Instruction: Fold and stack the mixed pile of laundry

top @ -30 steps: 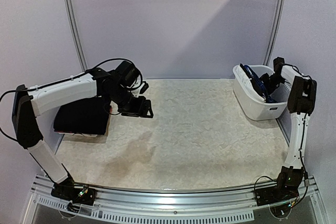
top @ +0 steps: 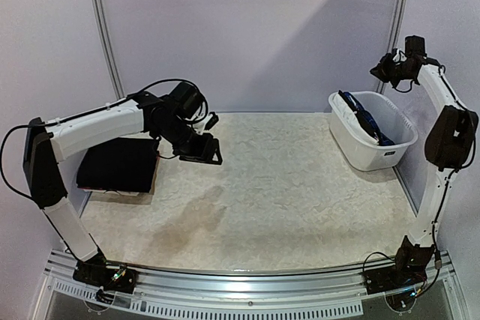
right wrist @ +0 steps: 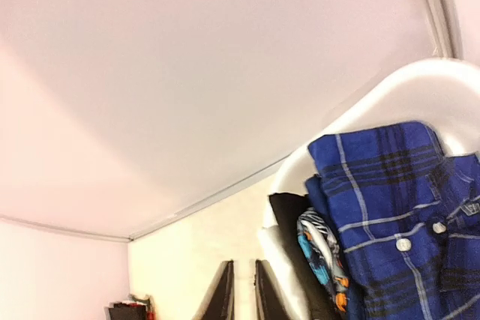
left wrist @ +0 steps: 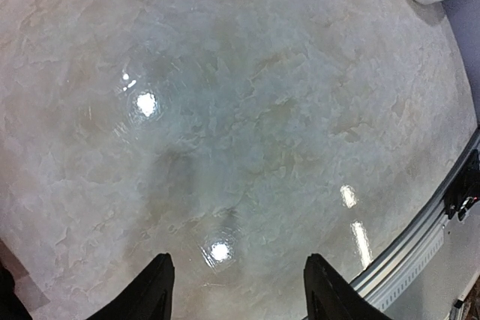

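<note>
The white laundry basket [top: 369,157] stands at the back right of the table. In the right wrist view it holds a blue plaid shirt [right wrist: 390,207], with a black garment [right wrist: 304,260] and a colourful patterned one [right wrist: 322,249] pressed beside it. My right gripper [top: 378,73] hangs above and behind the basket, its fingers [right wrist: 219,294] parted by a narrow gap with nothing between. A dark folded stack [top: 118,165] lies at the left of the table. Over bare table, just right of that stack, my left gripper [top: 218,157] is part open and empty.
The middle and front of the tabletop [top: 277,200] are clear. Grey walls close in the back and both sides, and a metal rail [top: 247,284] runs along the front edge.
The fingers of my right gripper closed at the blue plaid shirt but caught none of it. My right gripper has risen out of the basket and moved back, clear of its rim. The basket has shifted slightly left. The left arm has barely moved.
</note>
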